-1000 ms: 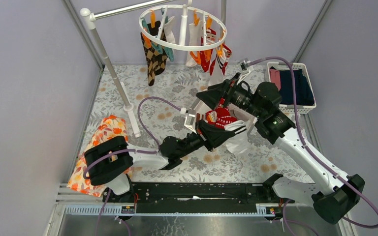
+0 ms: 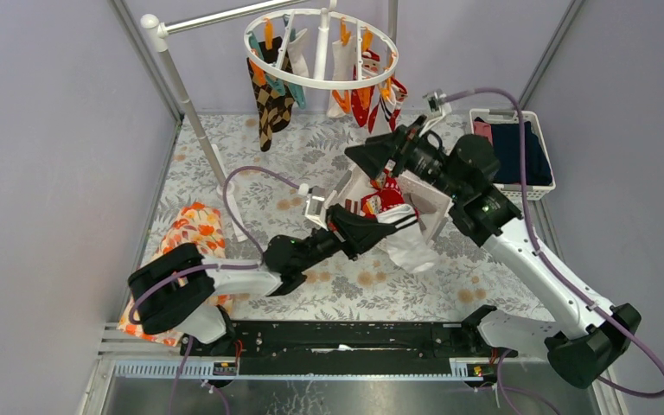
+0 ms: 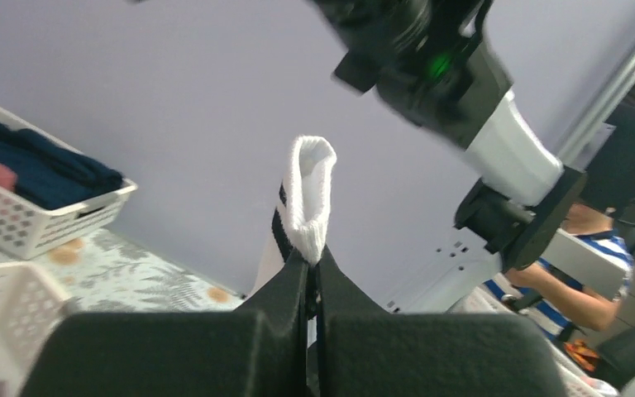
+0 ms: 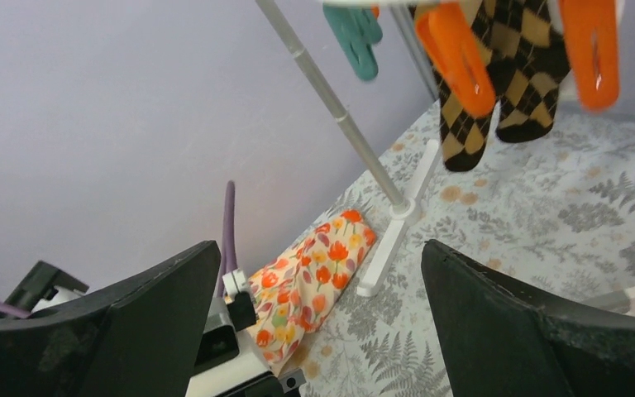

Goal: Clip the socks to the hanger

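A white sock with dark stripes (image 3: 307,198) rises from the tips of my left gripper, which is shut on it. From above, that sock (image 2: 411,246) droops beside the left gripper (image 2: 406,222). My right gripper (image 2: 356,154) is higher up, below the hanger's right side; in the right wrist view its fingers (image 4: 504,310) stand wide apart with nothing between them. The round white hanger (image 2: 320,84) carries a brown checkered pair (image 2: 272,108), white socks (image 2: 343,65) and red patterned socks (image 2: 389,99), held by orange and teal clips. Orange clips (image 4: 461,62) also show close ahead of the right gripper.
A white basket (image 2: 428,201) with red socks (image 2: 383,199) lies partly under both arms. Another basket (image 2: 549,156) with dark and pink cloth stands back right. The hanger's pole (image 2: 192,112) and a floral cloth (image 2: 192,232) are on the left.
My left gripper has drawn slightly left with the white sock. The right gripper shifted a little up. The hanging socks stayed still.
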